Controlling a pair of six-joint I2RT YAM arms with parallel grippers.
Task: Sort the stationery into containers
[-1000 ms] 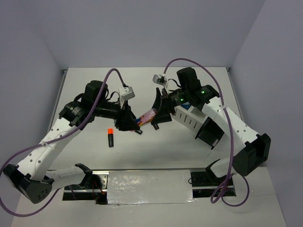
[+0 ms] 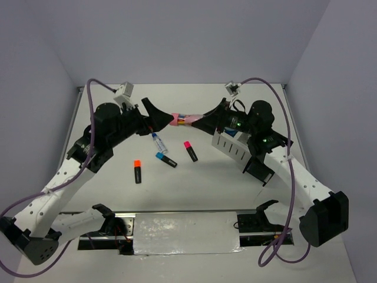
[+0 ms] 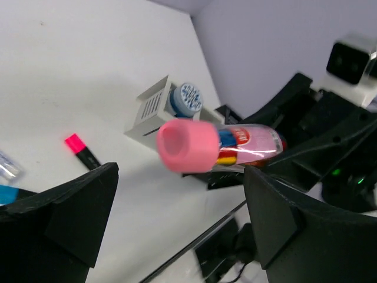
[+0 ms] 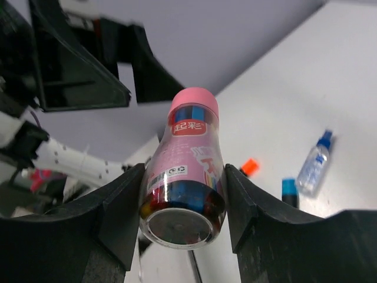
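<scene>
A clear pink-labelled tube with a pink cap [image 2: 182,119] is held horizontally in my right gripper [image 2: 201,121], which is shut on it; the right wrist view shows it end-on between the fingers. My left gripper [image 2: 152,118] stands open just left of the tube's cap, its fingers empty. On the table lie an orange-capped marker [image 2: 138,173], a cyan-capped marker [image 2: 168,160], a pink-capped marker [image 2: 191,152] and a clear blue-capped bottle [image 2: 159,142]. A white container [image 2: 230,150] stands at the right, a blue-lidded round item [image 3: 186,98] in it.
A dark container [image 2: 259,171] sits beside the white one, partly hidden by my right arm. The table's back and front middle [image 2: 165,197] are clear. Grey walls enclose both sides and the back.
My left gripper has come off the tube, opening and moving up and back. The right gripper has moved right with the tube, now level, and the markers beneath have come into view.
</scene>
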